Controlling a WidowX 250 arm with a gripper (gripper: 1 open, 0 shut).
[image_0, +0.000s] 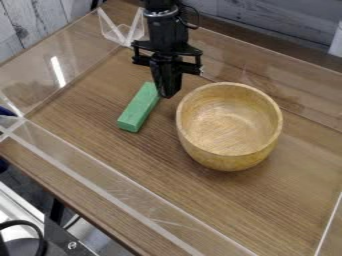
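My black gripper (167, 85) hangs near the middle top of the camera view, just above the upper end of a green block (138, 108) lying on the wooden table. Its fingertips look shut, with nothing visible between them. To the right, close to the gripper, stands a large round wooden bowl (227, 125), empty.
The wooden table (160, 205) is clear at the front and right. Clear plastic edging runs along the left side, with a black cable (24, 225) at the lower left. A whitewashed wooden plank wall shows at the top corners.
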